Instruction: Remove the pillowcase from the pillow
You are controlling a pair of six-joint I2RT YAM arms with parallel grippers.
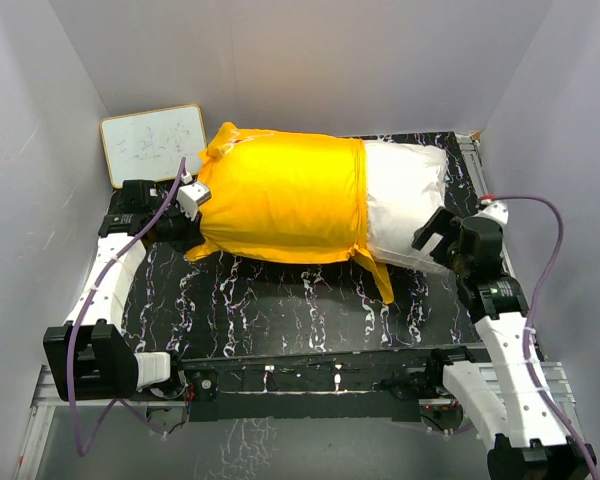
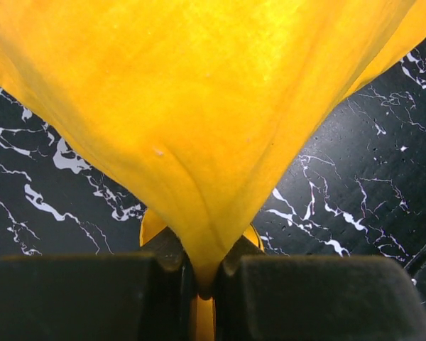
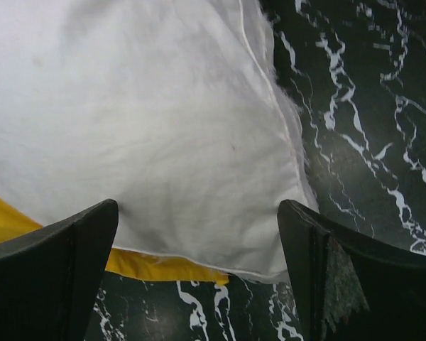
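Observation:
The yellow pillowcase (image 1: 285,198) covers the left and middle of the pillow. The pillow's bare white end (image 1: 405,198) sticks out on the right. At the pillowcase's left end, my left gripper is shut on a gathered fold of yellow cloth, which fans out wide above the fingers in the left wrist view. My right gripper (image 1: 432,238) is open at the pillow's lower right corner. In the right wrist view, white pillow (image 3: 192,142) shows beyond and between its spread fingers, without being gripped.
A framed whiteboard (image 1: 152,142) lies at the back left. Bare black marbled tabletop (image 1: 280,315) lies in front of the pillow. Grey walls close in the sides and back.

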